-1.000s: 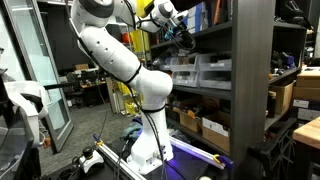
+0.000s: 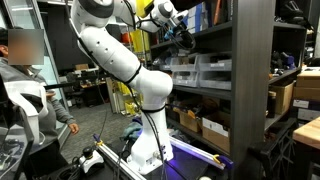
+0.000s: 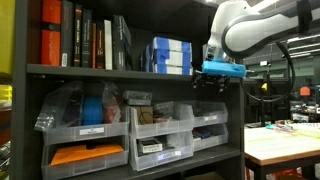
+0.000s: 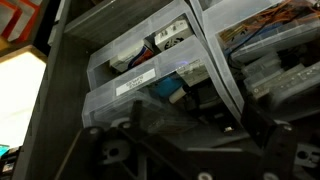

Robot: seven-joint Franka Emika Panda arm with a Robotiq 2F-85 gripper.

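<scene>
High in front of the shelf unit hangs my gripper, pointing at the shelf with the clear bins. In the wrist view its two dark fingers [image 4: 262,124] stand wide apart, with nothing held between them. Beyond the gap is a clear bin [image 4: 118,92] with a white label and small boxes inside. The exterior views show the gripper [image 2: 186,42] near the upper shelf, clear of the stacked bins [image 3: 160,128] in the other exterior view.
Books [image 3: 82,38] and blue-and-white boxes [image 3: 172,55] fill the upper shelf. An orange item lies in the lower left bin [image 3: 87,156]. A thick dark post [image 2: 250,75] stands close to the arm. A person [image 2: 38,110] is at the far left, away from the gripper.
A person has come into view at the left edge of exterior view 1. The arm and gripper have not visibly moved.
</scene>
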